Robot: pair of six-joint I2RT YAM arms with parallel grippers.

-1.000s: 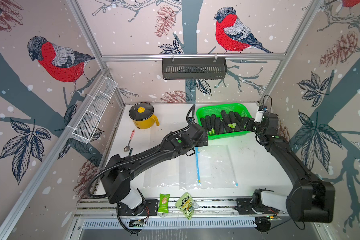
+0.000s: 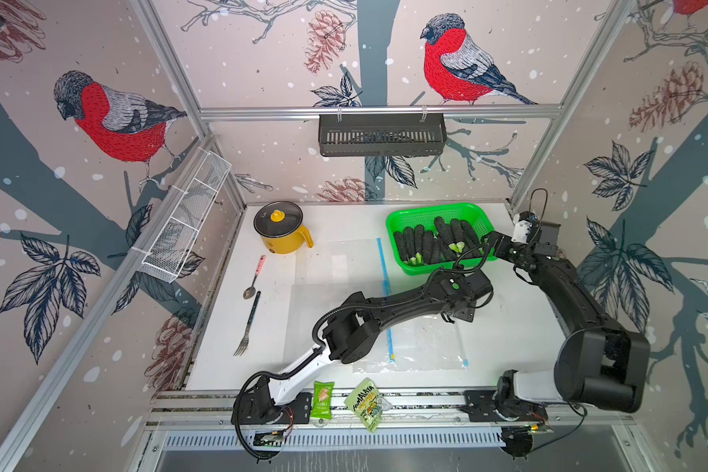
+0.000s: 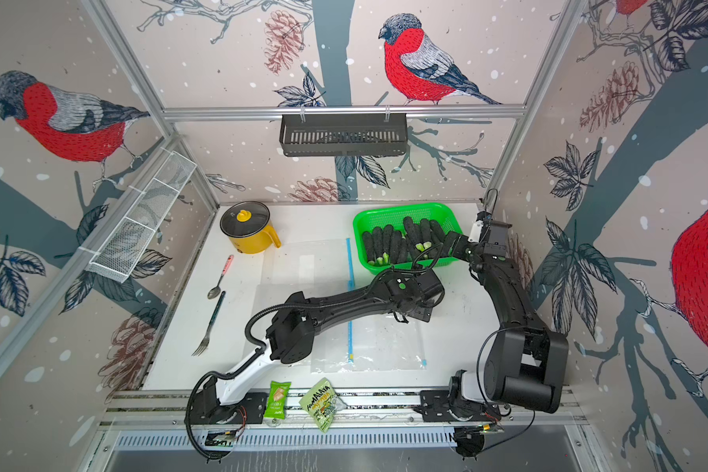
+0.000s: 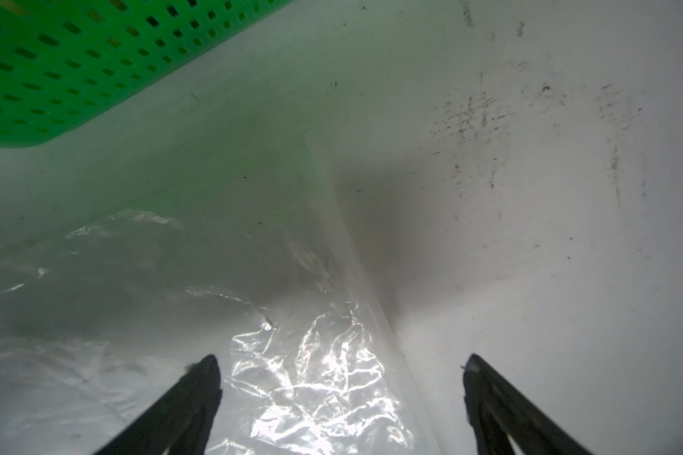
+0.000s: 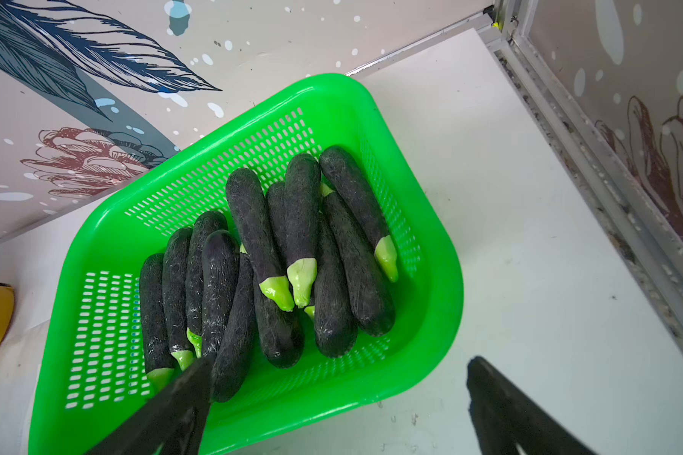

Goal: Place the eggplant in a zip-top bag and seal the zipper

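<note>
Several dark eggplants with green stems (image 5: 303, 220) lie in a green basket (image 5: 432, 303) at the back right of the table. My right gripper is open at the basket's right end, with no eggplant between its fingers. A clear zip top bag (image 2: 424, 350) lies flat on the table in front of the basket. Its zipper looks blue, and part of the bag is hidden under the left arm. Over the bag's right edge, my left gripper hangs open, pointing down. Nothing is between its fingers.
Another clear bag (image 2: 310, 314) lies to the left. A yellow pot (image 2: 281, 236), a spoon (image 2: 253, 279) and a fork (image 2: 247, 326) occupy the table's left side. Two snack packets (image 2: 365, 403) rest at the front edge. The table's right part is otherwise bare.
My left arm has swung right across the bag, its gripper passing from the zipper to the bag's right side. The right gripper has shifted slightly up and back beside the basket.
</note>
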